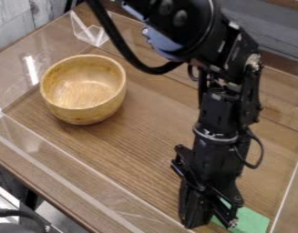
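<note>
The black gripper (198,207) is low at the front right of the wooden surface, right over a green object (249,222) that is partly hidden behind it. The fingertips are dark and overlap one another in this view; I see nothing clearly held between them. A yellow wooden bowl (83,87) sits at the left, well apart from the gripper.
The wooden table (115,155) is bare in the middle and front left. A small clear plastic piece (90,27) is at the back left. A grey edge runs along the back right, and cables lie off the table at the lower left.
</note>
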